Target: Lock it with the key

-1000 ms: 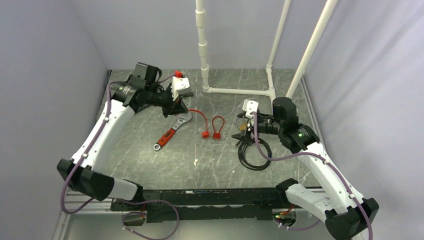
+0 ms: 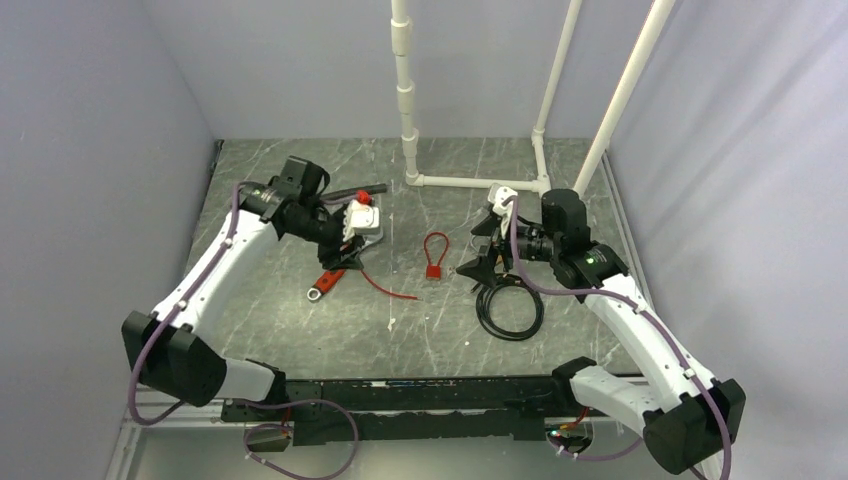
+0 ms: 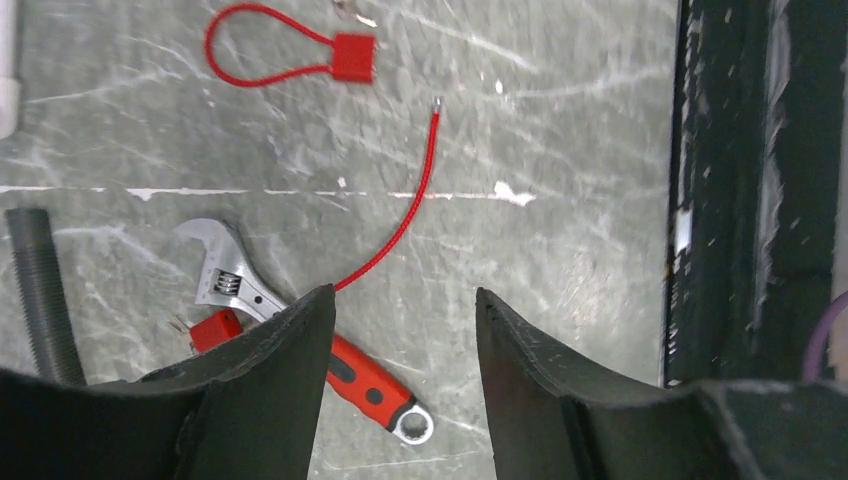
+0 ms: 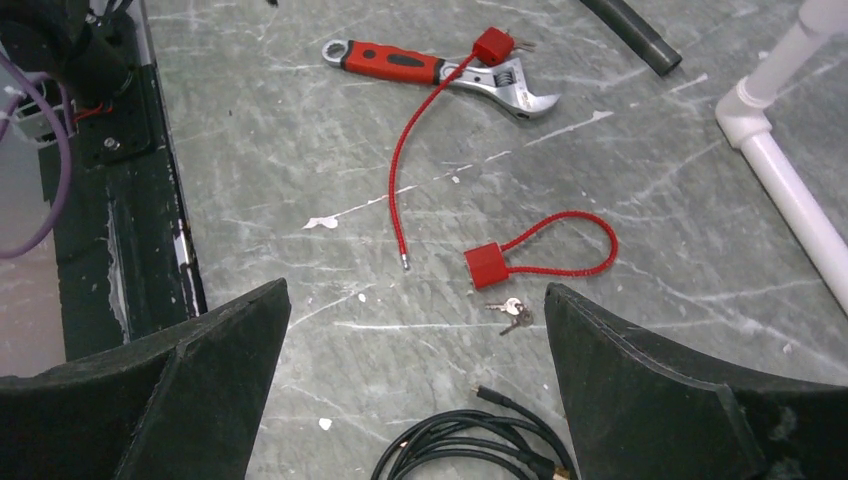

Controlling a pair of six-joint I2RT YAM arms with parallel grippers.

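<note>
One red cable lock, its cable (image 4: 395, 180) unlooped with a free metal tip, rests its red body (image 4: 493, 46) on the wrench (image 4: 400, 64); small keys (image 4: 522, 44) stick out of that body. A second red lock (image 4: 487, 266) lies flat with its cable in a closed loop, and loose keys (image 4: 514, 312) lie beside it. Over the wrench, my left gripper is open; its finger partly covers the wrench, and nothing is between the fingertips. My right gripper also stands open and empty, right of the looped lock (image 2: 433, 271) in the top view.
A coiled black cable (image 2: 482, 312) lies below my right gripper. White pipes (image 2: 480, 183) stand at the back, and a dark rod (image 3: 45, 290) lies beyond the wrench. The front middle of the table is bare.
The unlooped lock's body moved from beside the looped lock to the wrench. My left gripper has since come lower and forward over it. The cable tip moved far, to the open table; the right arm barely moved.
</note>
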